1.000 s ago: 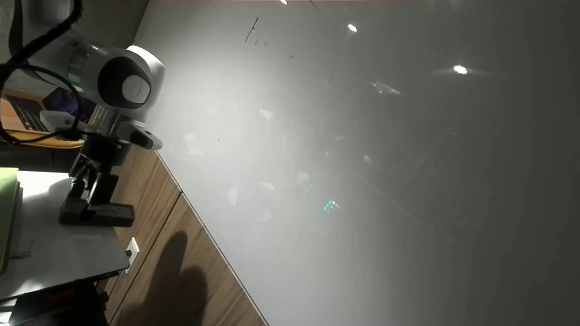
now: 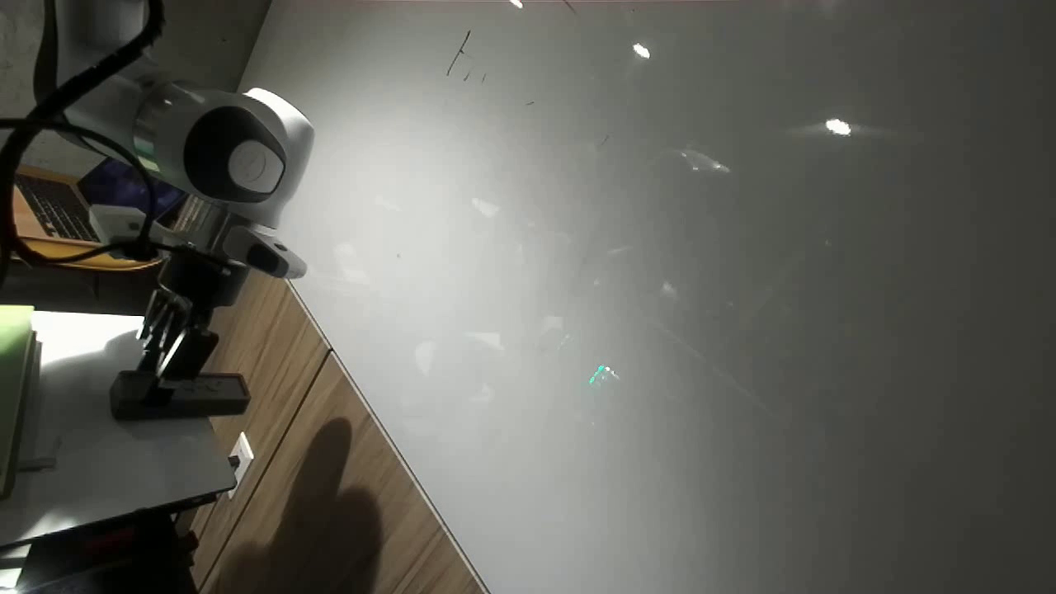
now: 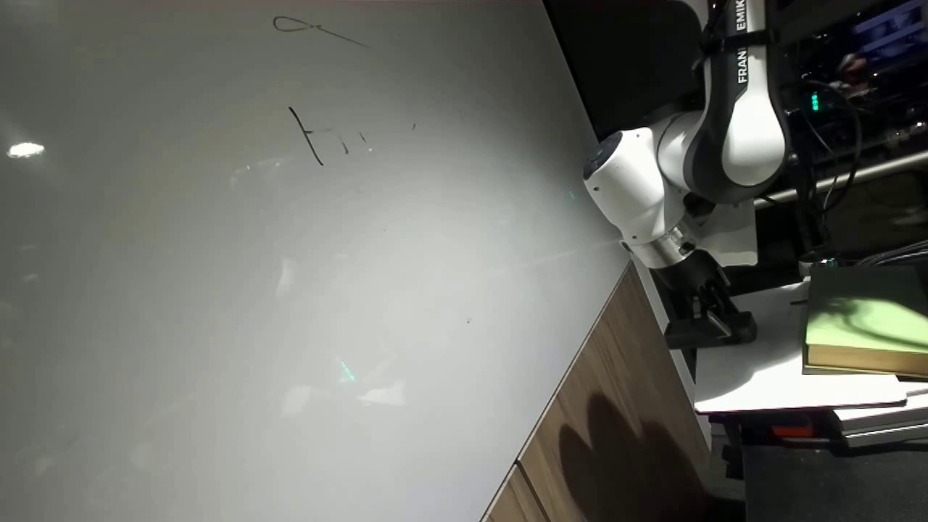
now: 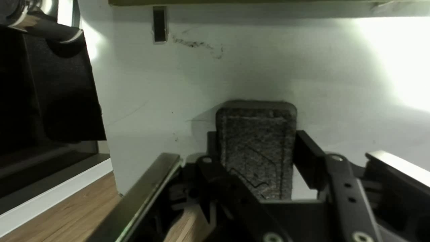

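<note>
A dark, felt-faced block that looks like a whiteboard eraser point(image 4: 256, 157) is above or on a white surface point(image 2: 119, 465); whether it touches there cannot be told. My gripper point(image 2: 170, 381) is shut on it, with black fingers point(image 4: 308, 159) pressed to its two long sides in the wrist view. In exterior view 2 the eraser point(image 3: 692, 334) shows as a dark bar under the gripper. A large whiteboard point(image 2: 693, 445) fills much of both exterior views. Thin dark pen strokes point(image 3: 305, 135) and a looped line point(image 3: 296, 25) mark it.
A green book point(image 3: 870, 326) lies on the white surface close to the gripper. Wood panelling point(image 2: 287, 475) with a white wall socket point(image 2: 242, 457) borders the board. A laptop point(image 2: 54, 208) stands behind the arm. The board's face is free of objects.
In exterior view 1 the arm and gripper have shifted slightly right. The eraser has moved only a little the same way, and the pen strokes look unchanged.
</note>
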